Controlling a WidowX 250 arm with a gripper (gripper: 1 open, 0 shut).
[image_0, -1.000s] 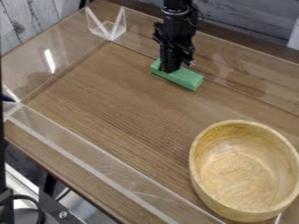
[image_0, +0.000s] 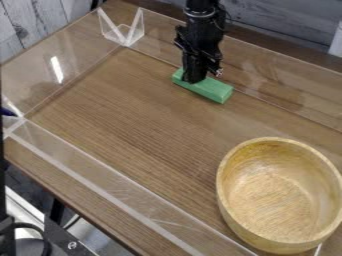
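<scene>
My black gripper (image_0: 197, 73) reaches down from the top centre, its tip at the left end of a green rectangular block (image_0: 210, 88) lying on the wooden table. The gripper looks shut; whether anything is between its fingers is hidden at this size.
A large round wooden bowl (image_0: 274, 231) fills the lower right. A clear plastic container (image_0: 122, 26) stands at the upper left. Dark cables lie at the bottom left corner. The middle and left of the table are clear.
</scene>
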